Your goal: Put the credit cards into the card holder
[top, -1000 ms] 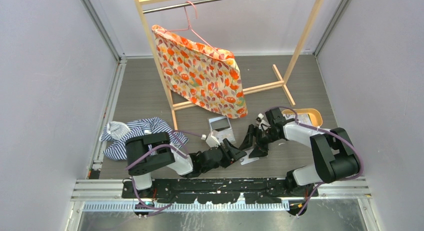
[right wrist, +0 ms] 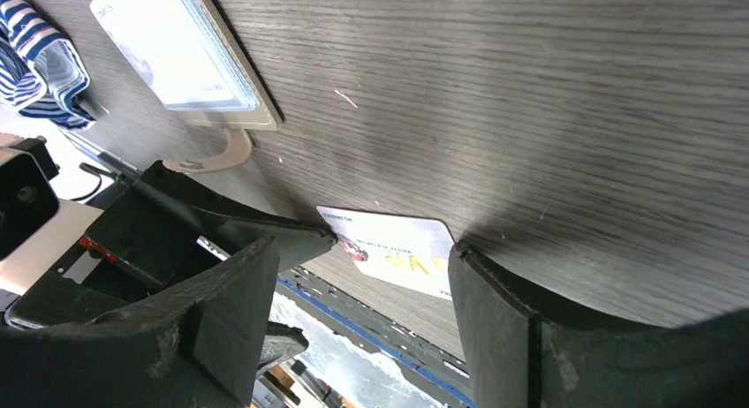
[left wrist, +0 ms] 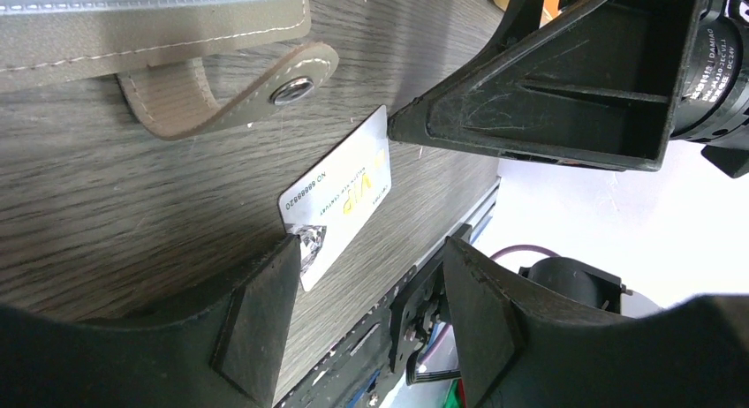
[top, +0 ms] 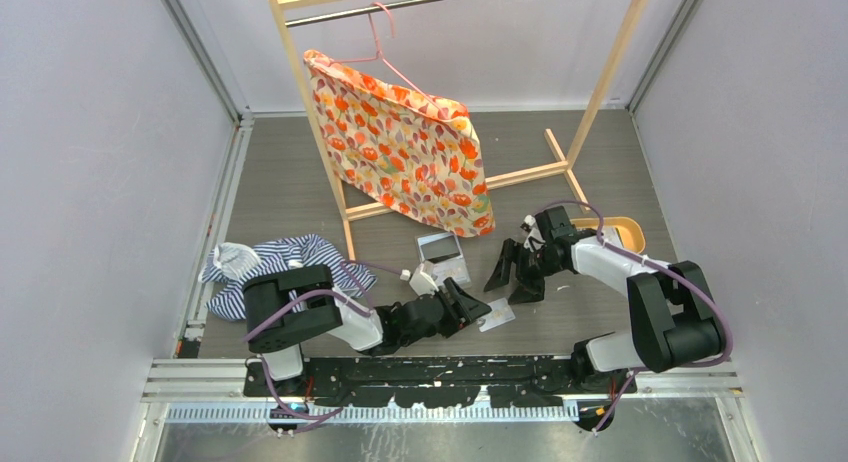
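A pale card [top: 497, 315] with yellow print rests at the table's front, between the two grippers. My left gripper is part open at the card's left end; one fingertip touches or nearly touches the card's silver patch. Across from it, my right gripper stands open, one fingertip by the card's other end. Neither has the card clamped between its fingers. Whether the card is quite flat or slightly raised, I cannot tell. The card holder [top: 440, 249], beige with clear sleeves, lies behind the left gripper, its snap strap [left wrist: 238, 94] loose.
An orange-yellow tray [top: 632, 234] stands at the right, partly behind the right arm. Striped cloth [top: 290, 262] is heaped at the left. Flowered fabric [top: 400, 142] hangs from a wooden rack behind the holder. Bare table lies between holder and tray.
One second ago the right gripper covered much of the card; it has since drawn back to the right, leaving the card exposed. The left arm has hardly moved.
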